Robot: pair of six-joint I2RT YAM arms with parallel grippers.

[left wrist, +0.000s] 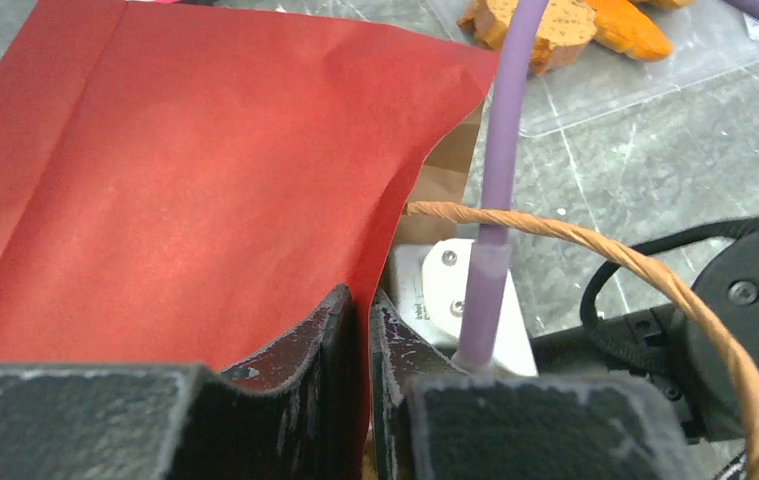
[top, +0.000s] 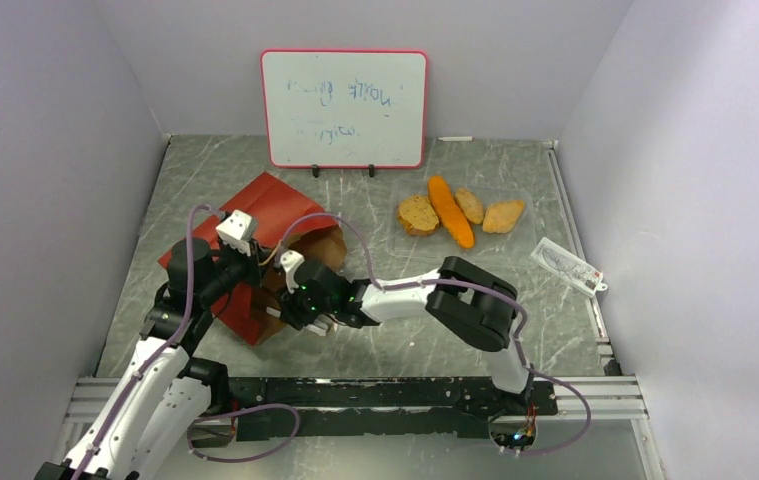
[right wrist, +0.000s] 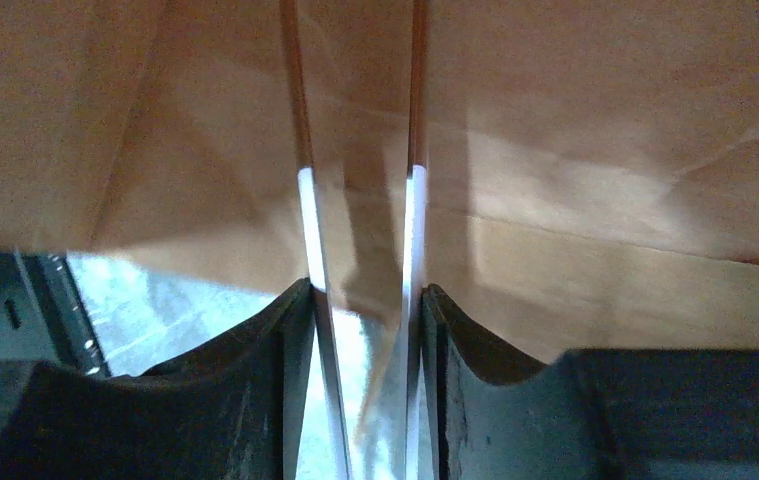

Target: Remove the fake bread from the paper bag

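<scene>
The paper bag (top: pixel 277 200), red outside and brown inside, lies at the left with its mouth facing right. My left gripper is shut on the red edge of its mouth. My right gripper grips a thin pair of metal tongs (right wrist: pixel 414 220), one arm against each finger, with a gap between the two arms. The tongs' far ends reach into the bag, against its brown inner wall (right wrist: pixel 575 170); no bread shows between them. Any bread deeper inside is hidden. A cut loaf (top: pixel 417 215), an orange baguette (top: pixel 452 212) and two rolls (top: pixel 503 216) sit together at the back right.
The bread pieces rest on a clear sheet or tray (left wrist: pixel 595 100). A whiteboard (top: pixel 345 110) stands at the back, and a printed white card (top: pixel 567 266) lies at the right. A twisted bag handle (left wrist: pixel 595 240) arches beside the left gripper. The right middle of the table is clear.
</scene>
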